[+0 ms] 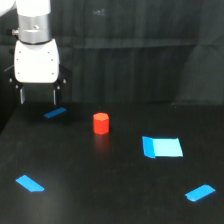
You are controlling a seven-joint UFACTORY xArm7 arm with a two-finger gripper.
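The white robot arm with its gripper (38, 92) hangs at the upper left, above the back of the dark table (120, 190). The gripper's two dark fingers stand apart with nothing visible between them. A small red block (100, 123) sits upright near the middle, to the right of and lower in the view than the gripper. A light blue square (168, 147), with a darker blue piece at its left side, lies at the right.
Short blue tape strips lie at the front left (29, 183), front right (199, 192) and back left (55, 112). A dark curtain hangs behind. Much of the table's front is clear.
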